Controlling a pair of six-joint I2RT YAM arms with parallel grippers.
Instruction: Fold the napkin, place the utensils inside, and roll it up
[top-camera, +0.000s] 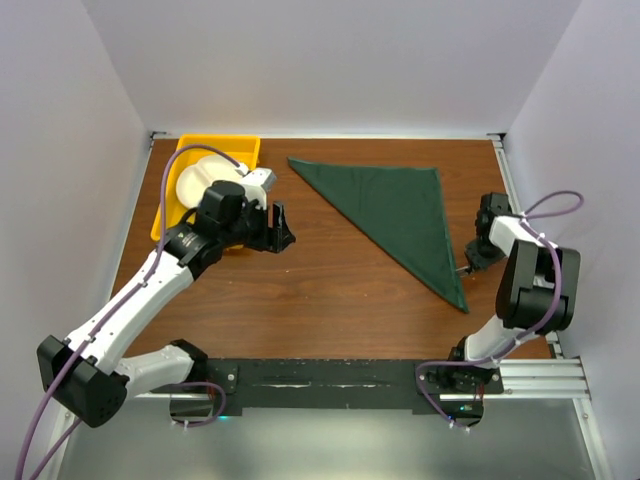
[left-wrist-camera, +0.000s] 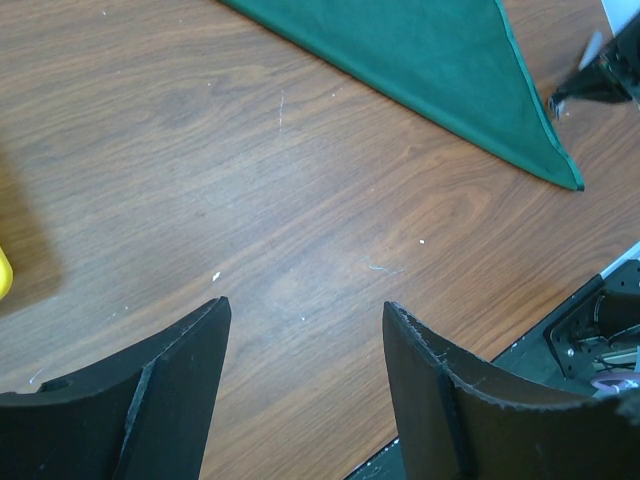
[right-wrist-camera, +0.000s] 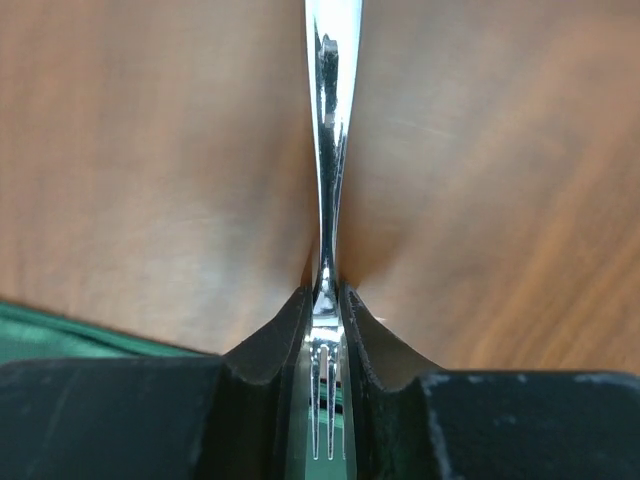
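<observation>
A dark green napkin (top-camera: 390, 210), folded into a triangle, lies on the wooden table. My right gripper (top-camera: 470, 262) is at the napkin's right edge, shut on a metal fork (right-wrist-camera: 330, 130), gripped near its tines, which point over green cloth in the right wrist view. My left gripper (top-camera: 278, 228) stands open above the table between the yellow tray and the napkin, nothing between its fingers.
A yellow tray (top-camera: 245, 147) with white plates (top-camera: 195, 182) sits at the back left, partly hidden by my left arm. The middle and front of the table (top-camera: 320, 300) are clear.
</observation>
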